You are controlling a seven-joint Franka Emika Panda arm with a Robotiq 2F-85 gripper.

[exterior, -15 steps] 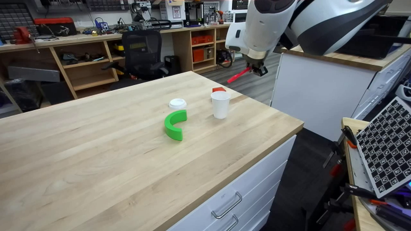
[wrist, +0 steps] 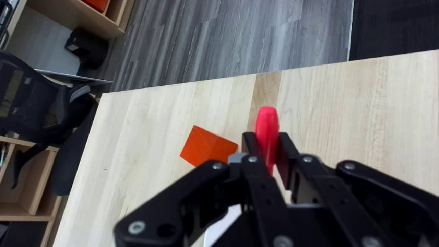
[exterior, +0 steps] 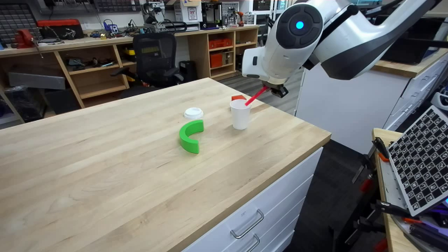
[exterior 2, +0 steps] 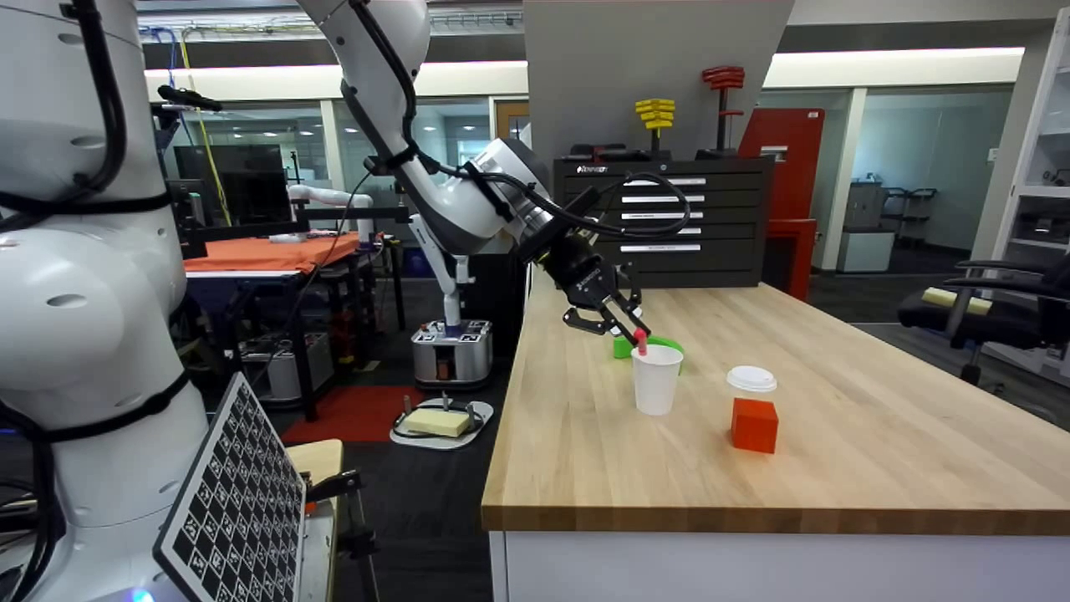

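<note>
A red stick-like object (wrist: 267,129) is pinched between the black fingers of my gripper, which is shut on it. In exterior view 1 the red stick (exterior: 256,96) slants down from the gripper, its lower tip at the mouth of a white paper cup (exterior: 240,115). Whether the tip is inside the rim or just in front of it I cannot tell. The cup (exterior 2: 656,383) stands upright on the wooden table, with the gripper above and behind it in exterior view 2. In the wrist view the cup is mostly hidden by the gripper.
Close to the cup lie an orange-red block (exterior 2: 754,425) and a white lid (exterior 2: 751,378). A green half-ring (exterior: 191,136) rests on the table (exterior: 105,168). The table's edge is near the cup; its broad left part in exterior view 1 is clear.
My gripper has come down and slightly left in exterior view 1 with the red stick, whose tip has gone from above the cup to its mouth. The objects on the table have not moved.
</note>
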